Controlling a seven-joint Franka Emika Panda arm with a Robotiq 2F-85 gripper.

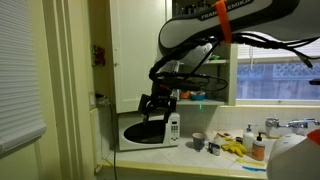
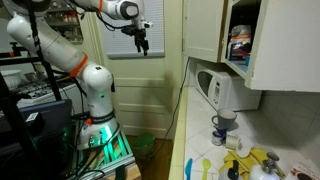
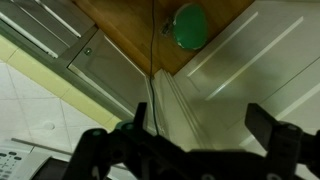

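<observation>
My gripper (image 1: pixel 157 105) hangs pointing down from the arm, appearing in front of the microwave (image 1: pixel 146 132) in the first exterior view. In the second exterior view the gripper (image 2: pixel 143 46) is high up against the door blind, well away from the counter. Its two dark fingers stand wide apart in the wrist view, open, and nothing is between them. Below them show the wooden floor (image 3: pixel 128 22) and a green round object (image 3: pixel 189 27). The white microwave (image 2: pixel 219 86) sits on the counter under the cabinets.
A blue-grey mug (image 2: pixel 225 119) and a lighter cup (image 2: pixel 233 141) stand on the white counter (image 2: pixel 196 145). Small coloured utensils lie nearby. Soap bottles (image 1: pixel 258 148) and a yellow cloth (image 1: pixel 234 148) are near the faucet. A wall cabinet (image 2: pixel 258 45) overhangs the counter; a dark cable hangs beside it.
</observation>
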